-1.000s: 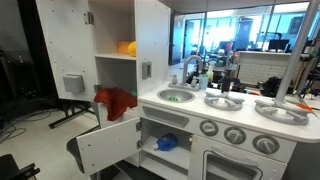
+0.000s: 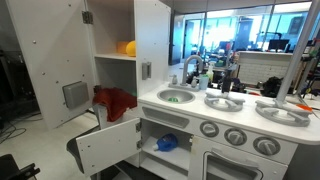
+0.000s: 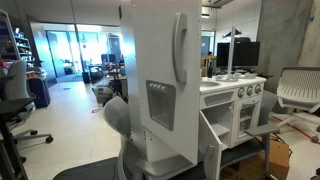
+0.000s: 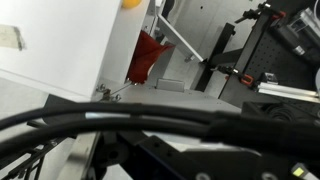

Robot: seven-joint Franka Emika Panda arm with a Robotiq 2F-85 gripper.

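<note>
A toy kitchen fills exterior view 1. The tall white cabinet door (image 2: 45,60), with a grey square on it, stands swung out to the left. A shelf behind it holds an orange round item (image 2: 127,48). Red cloth (image 2: 115,104) hangs below that shelf. The low cabinet door (image 2: 108,147) also stands out, and a blue item (image 2: 166,143) lies on the shelf beside it. In the wrist view, black cables (image 4: 150,115) cross in front of dark mechanical parts; the fingers cannot be made out, nor anything between them.
A sink (image 2: 176,96) and stove grates (image 2: 225,102) top the counter. Exterior view 2 shows the tall door's handle (image 3: 180,48) and chairs (image 3: 117,115) crowding the kitchen's front. A cardboard box (image 3: 278,158) sits on the floor at right.
The tall door has swung farther, its free edge moving left in exterior view 1. The red cloth sits slightly differently. The low door has kept its place.
</note>
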